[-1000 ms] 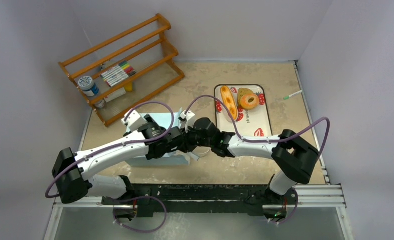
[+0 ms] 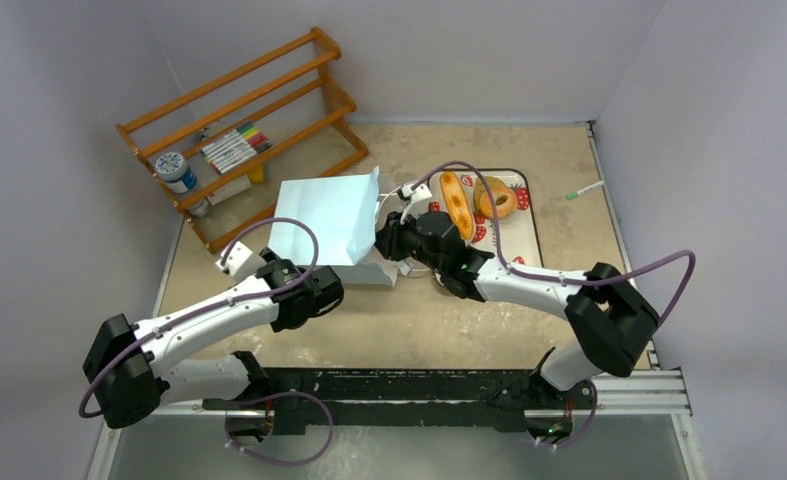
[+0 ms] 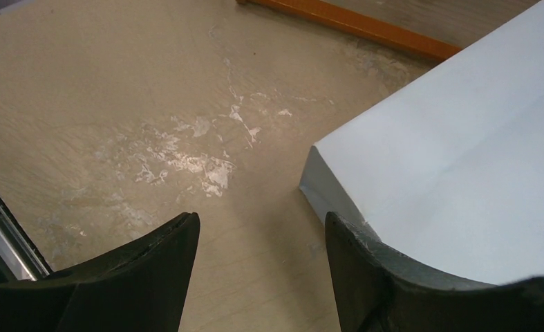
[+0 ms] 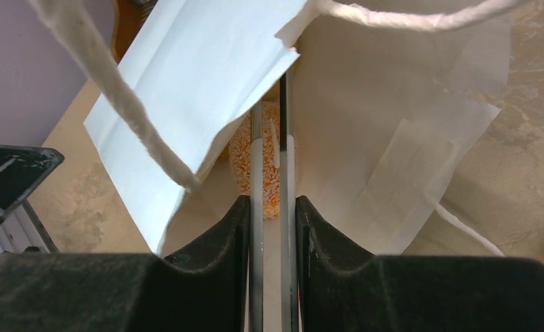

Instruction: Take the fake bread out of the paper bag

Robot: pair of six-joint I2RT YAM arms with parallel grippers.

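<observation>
The pale blue-white paper bag [image 2: 319, 215] lies on its side, its mouth towards my right gripper. In the right wrist view a sesame-topped, orange-pink piece of bread [image 4: 240, 155] shows inside the bag. My right gripper is at the mouth, its fingers closed on two long, thin grey strips [image 4: 256, 235], like tongs, reaching into the bag in front of the bread. Whether the strips grip the bread cannot be told. My left gripper stands open by a bottom corner of the bag, nothing between its fingers.
A tray [image 2: 509, 245] behind the right arm carries a long loaf [image 2: 456, 205] and a ring-shaped bread [image 2: 499, 203]. At the back left stands a wooden rack [image 2: 309, 130] with markers and a jar [image 2: 174, 172]. Table front is mostly bare.
The bag and my right gripper have shifted backwards and to the right. My left gripper has drawn away to the left, leaving more of the bag uncovered.
</observation>
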